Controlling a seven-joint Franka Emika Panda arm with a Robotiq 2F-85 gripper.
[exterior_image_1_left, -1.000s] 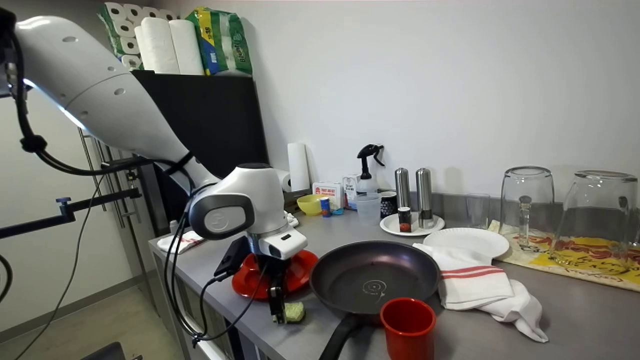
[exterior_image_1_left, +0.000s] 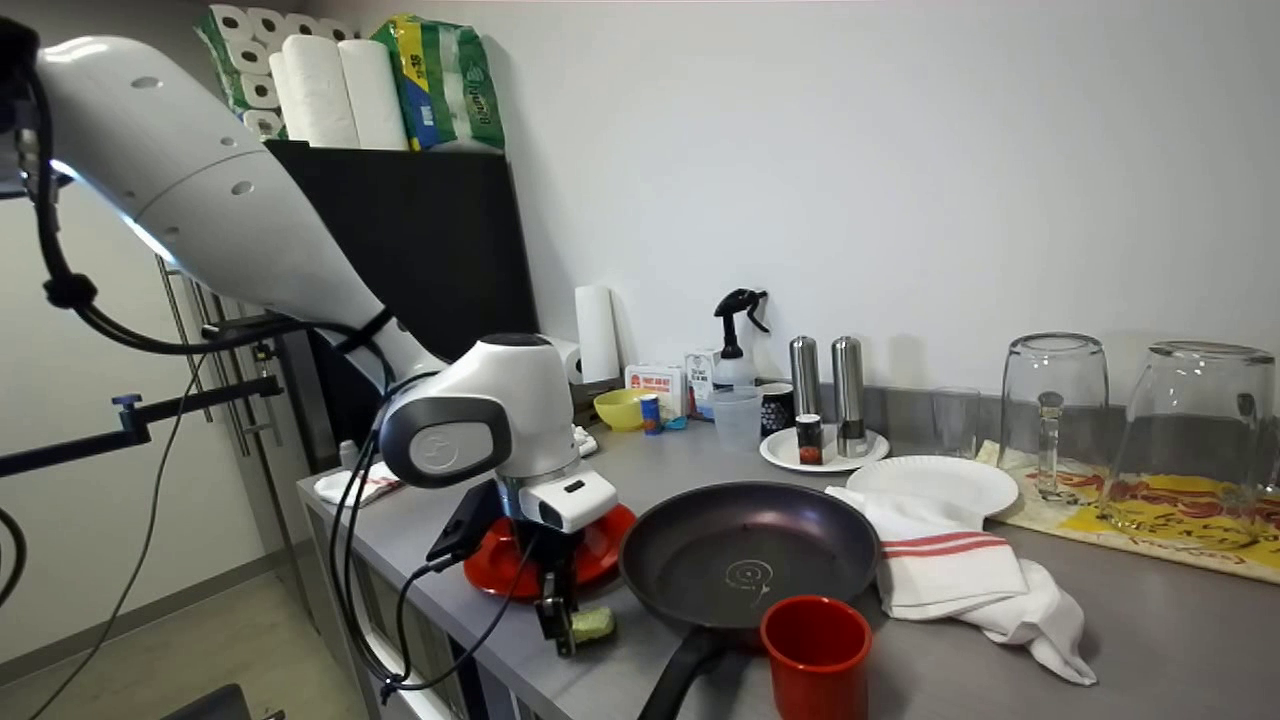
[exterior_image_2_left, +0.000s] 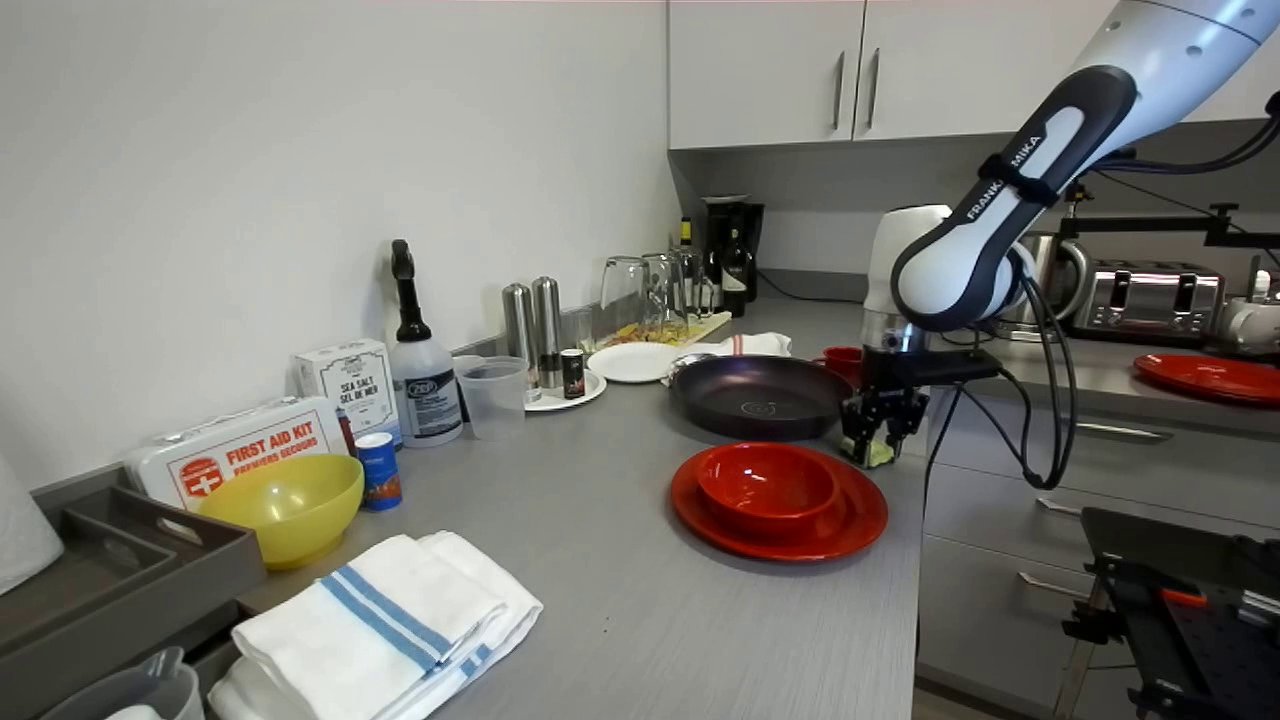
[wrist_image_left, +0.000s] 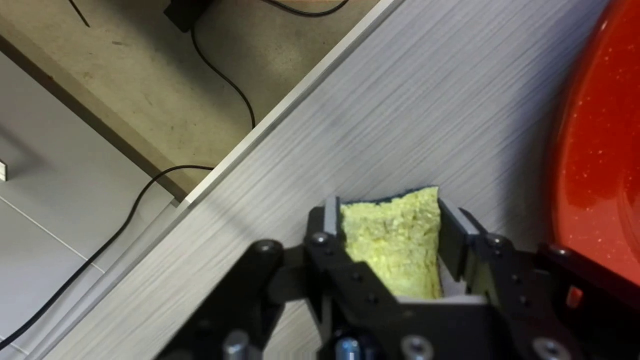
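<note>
A yellow-green sponge (wrist_image_left: 393, 240) with a dark back edge sits between the two fingers of my gripper, which is shut on it. In the first exterior view the sponge (exterior_image_1_left: 591, 625) pokes out to the right of the gripper (exterior_image_1_left: 564, 630), low at the counter near its front edge. The second exterior view shows only a bit of the sponge (exterior_image_2_left: 879, 455) under the gripper (exterior_image_2_left: 879, 438). Whether it touches the counter cannot be told for sure.
A red plate (exterior_image_2_left: 708, 528) with a red bowl (exterior_image_2_left: 768, 480) lies close beside the gripper. A black frying pan (exterior_image_1_left: 750, 552) and a red cup (exterior_image_1_left: 816, 660) stand on its other side. The counter edge (wrist_image_left: 288, 108) drops to the floor nearby.
The gripper has shifted slightly right and down in the first exterior view. The sponge there looks a little more tilted and has moved slightly right.
</note>
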